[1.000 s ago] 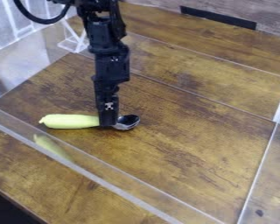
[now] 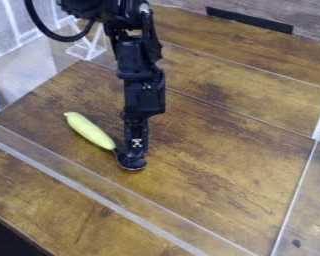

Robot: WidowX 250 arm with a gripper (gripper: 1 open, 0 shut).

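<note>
A pale yellow-green object [image 2: 89, 130] with a long tapered body lies on the wooden table, slanting from upper left down toward my gripper. A dark, shiny rounded end [image 2: 131, 160], like a spoon's head, shows at its lower right, partly behind my gripper. My black gripper [image 2: 133, 147] is down at the table at that end; its fingers look closed, and whether anything is between them is unclear.
Clear plastic walls or edges run along the left, the front and the right [image 2: 302, 200] of the wooden surface [image 2: 223, 130]. The middle and right of the table are free.
The object has turned from lying level to slanting, its yellow end swinging up and its dark end moving down and left. My gripper has moved slightly down and right.
</note>
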